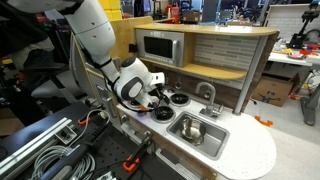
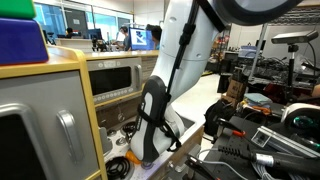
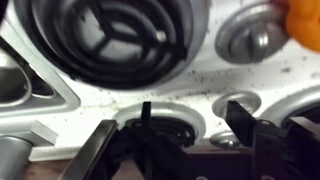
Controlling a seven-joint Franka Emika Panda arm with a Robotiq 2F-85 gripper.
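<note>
My gripper hangs low over the stove top (image 3: 95, 95), its fingers apart and nothing visible between them. One of its fingers (image 3: 146, 114) overlaps the edge of a small burner (image 3: 165, 112). Beyond it, a larger coil burner (image 3: 110, 40) fills the upper left of the wrist view. An orange object (image 3: 306, 20) is cut off at the upper right corner; exterior view 2 also shows an orange item (image 2: 132, 158) on the counter beside the arm. In exterior view 1 the white arm (image 1: 130, 80) bends down and hides part of the stove.
Right of the burners is a sink (image 1: 198, 138) with a metal pot (image 1: 192, 130) in it and a faucet (image 1: 208, 95) behind. A microwave (image 1: 158, 45) sits under the shelf. White counter (image 1: 245, 145) lies clear at the far right.
</note>
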